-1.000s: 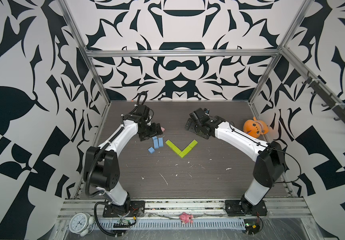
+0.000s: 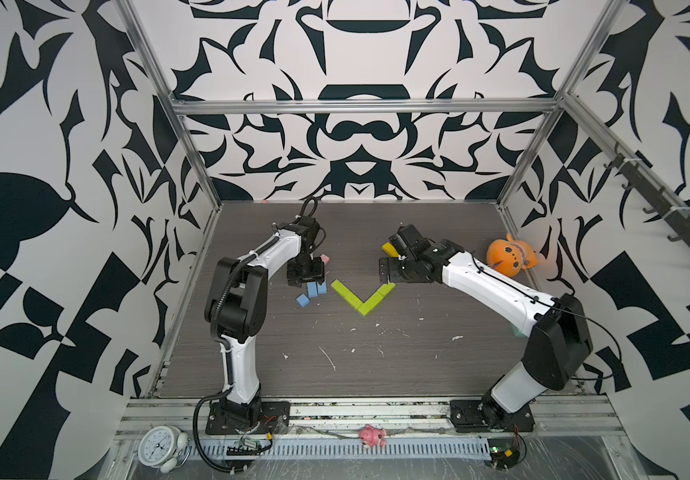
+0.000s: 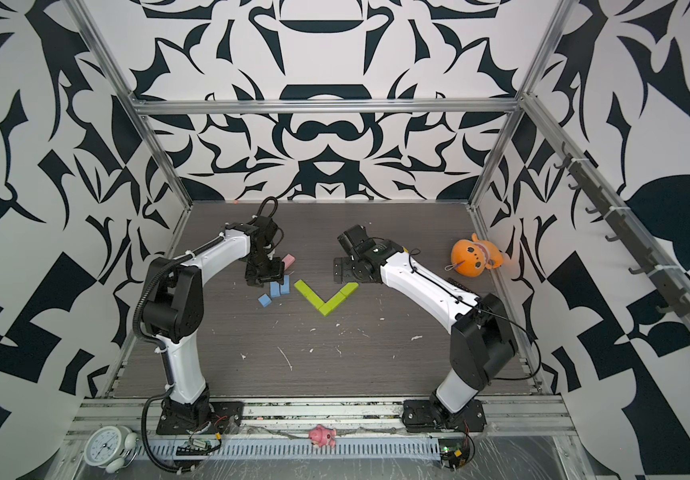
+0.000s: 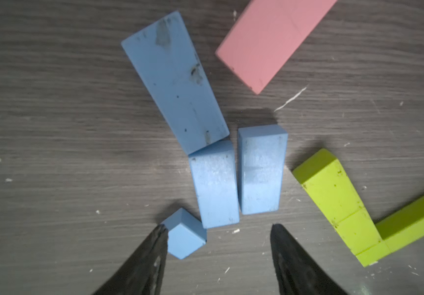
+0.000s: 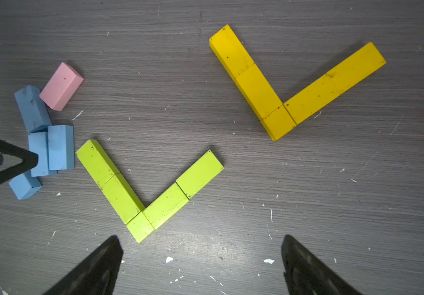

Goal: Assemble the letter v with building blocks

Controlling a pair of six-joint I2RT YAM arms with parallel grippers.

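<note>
My left gripper hovers open above several blue blocks, among them a long one (image 4: 174, 81), two side by side (image 4: 262, 172) and a small cube (image 4: 182, 235), with nothing between its fingers. A pink block (image 4: 273, 41) lies behind them. Green blocks (image 5: 165, 205) form a V to the right of the blue group, and yellow blocks (image 5: 312, 98) form another V behind that, mostly hidden by the right arm in the top views. My right gripper is open and empty above the table, over the V shapes.
An orange plush toy (image 2: 506, 257) sits at the back right by the wall. The front of the table (image 2: 377, 360) is bare apart from white scratches and flecks.
My left gripper has moved right over the blue blocks and its arm has straightened. My right gripper has shifted slightly, turning and lowering, uncovering part of the yellow blocks in the top left view.
</note>
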